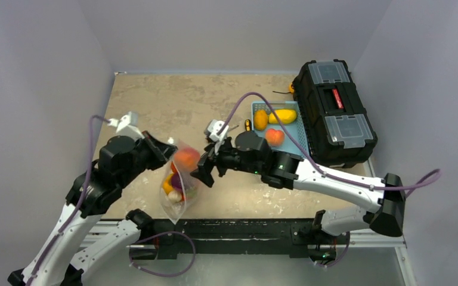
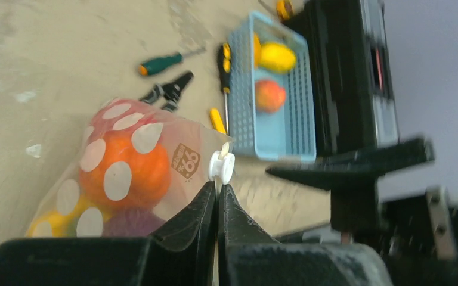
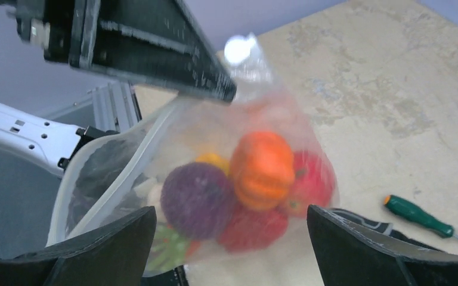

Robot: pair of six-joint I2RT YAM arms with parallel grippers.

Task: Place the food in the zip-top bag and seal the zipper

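Note:
The clear zip top bag, white-dotted in the left wrist view, holds an orange pumpkin-like piece, a purple piece, red pieces and other food. It hangs tilted from my left gripper, which is shut on its upper edge. Just beyond those fingertips sits a white zipper slider (image 2: 222,165). In the right wrist view the mouth gapes along a pale rim (image 3: 122,179). My right gripper stands open facing the bag; contact cannot be told.
The blue basket (image 1: 302,134) at the right holds a long yellow piece (image 1: 282,116), another yellow piece (image 1: 260,119) and a peach (image 1: 274,137). Beside it stands a black toolbox (image 1: 349,128). A green screwdriver (image 2: 160,64) and black pliers (image 2: 170,91) lie behind the bag.

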